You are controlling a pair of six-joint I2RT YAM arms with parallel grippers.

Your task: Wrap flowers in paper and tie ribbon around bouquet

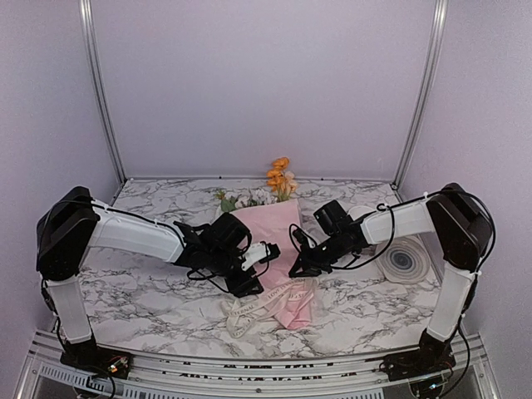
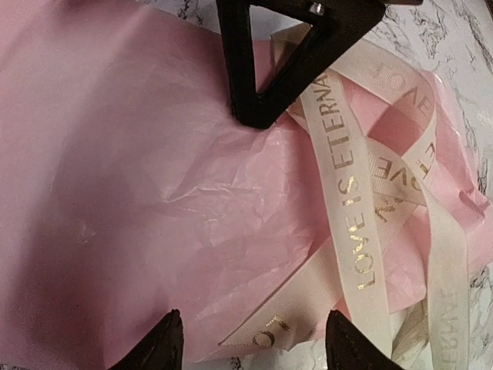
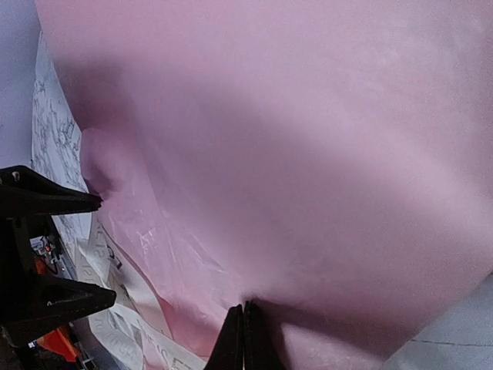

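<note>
A pink-wrapped bouquet (image 1: 270,223) lies on the table, its orange flowers (image 1: 281,174) at the far end. Cream ribbon with gold lettering (image 2: 354,223) crosses the narrow lower part of the wrap in several overlapping loops. My left gripper (image 1: 264,273) stands open at the wrap's lower left; in its wrist view, a ribbon strip (image 2: 277,327) lies beyond the gap between its fingers. My right gripper is shut, tips against the pink paper beside the ribbon; whether any ribbon is pinched there is hidden. The open left fingers (image 3: 73,297) show at left in the right wrist view.
A round grey coiled item (image 1: 404,261) sits at the right of the marble table. White flowers and green leaves (image 1: 249,198) lie at the bouquet's upper left. Bare table stretches across the front left and front right.
</note>
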